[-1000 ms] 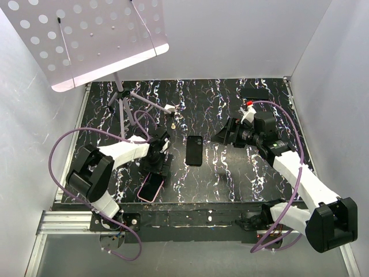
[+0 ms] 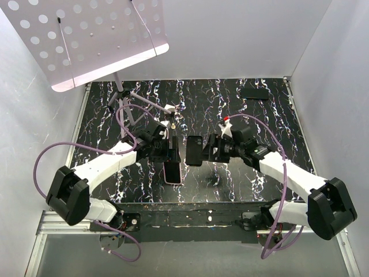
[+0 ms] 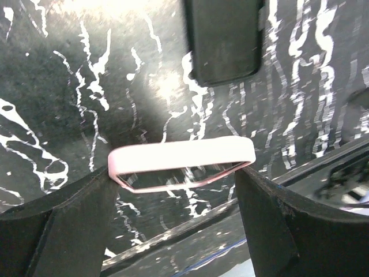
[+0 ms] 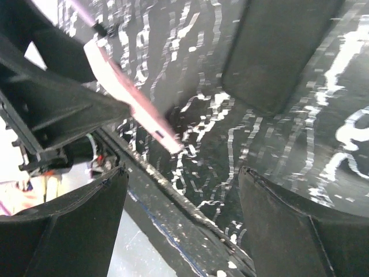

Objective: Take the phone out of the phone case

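Note:
In the left wrist view, a phone case (image 3: 181,154) with a pale pink rim spans the gap between both fingers of my left gripper, which is shut on its sides. A glossy dark face (image 2: 172,173) inside the pink rim looks like the phone's screen. The right wrist view shows the case's pink edge (image 4: 130,95) tilted, clear of the table, with a small dark slot. My right gripper (image 2: 211,151) is open and empty, to the right of the case.
A flat black rectangular object (image 2: 194,149) lies on the marble tabletop between the grippers. Another dark slab (image 2: 254,93) is at the back right. A tripod stand (image 2: 122,95) occupies the back left. The table's front edge (image 2: 190,203) is close to the case.
My left gripper has moved right and slightly away from the front edge, carrying the case, which has turned straighter. The right gripper has moved left, close to the black object.

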